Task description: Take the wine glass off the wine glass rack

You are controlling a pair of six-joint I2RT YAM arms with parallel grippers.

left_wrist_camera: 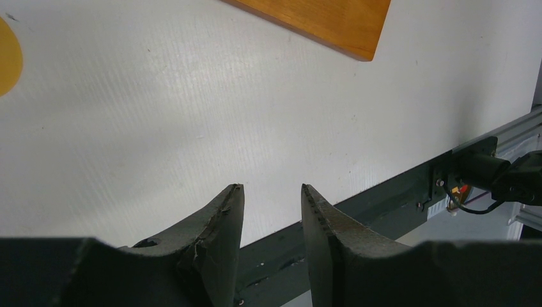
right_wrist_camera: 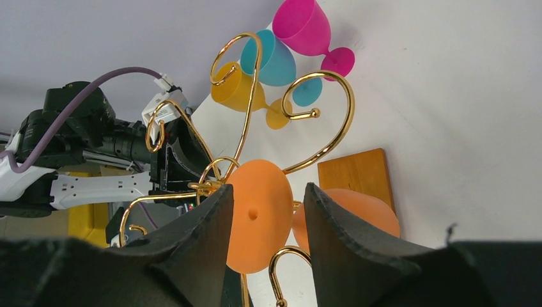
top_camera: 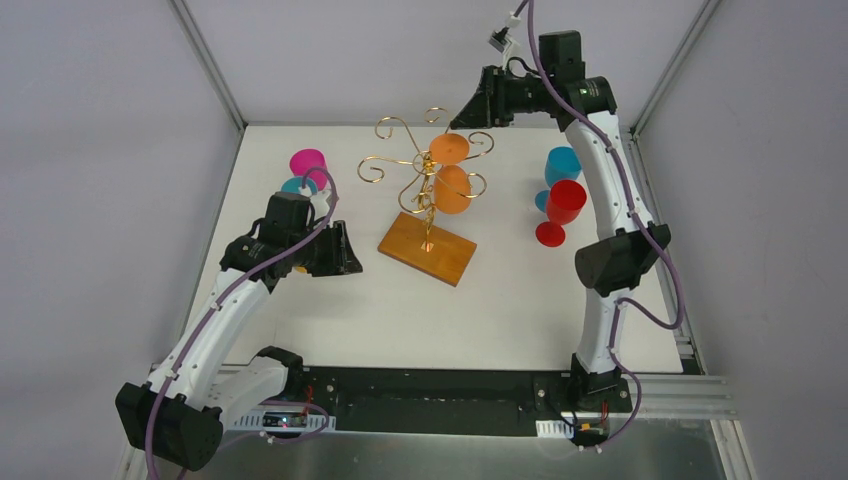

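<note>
An orange wine glass hangs from the gold wire rack [top_camera: 427, 205], its round foot [top_camera: 450, 149] uppermost and its bowl [top_camera: 452, 190] lower down. At the rack's far side is my right gripper [top_camera: 453, 124], part open, close to the foot. Its fingers frame the orange foot [right_wrist_camera: 259, 217] in the right wrist view, with a finger overlapping the foot's left edge; whether they touch, I cannot tell. The bowl [right_wrist_camera: 358, 211] shows beyond the other finger. My left gripper is open and empty, left of the rack's wooden base [top_camera: 428, 249].
Curled gold arms [right_wrist_camera: 323, 150] of the rack surround the orange foot closely. Pink [right_wrist_camera: 303, 25], blue [right_wrist_camera: 271, 61] and yellow [right_wrist_camera: 236, 86] glasses lie at the table's left. A blue cup [top_camera: 563, 165] and red cup [top_camera: 566, 200] are at the right. The front middle is clear.
</note>
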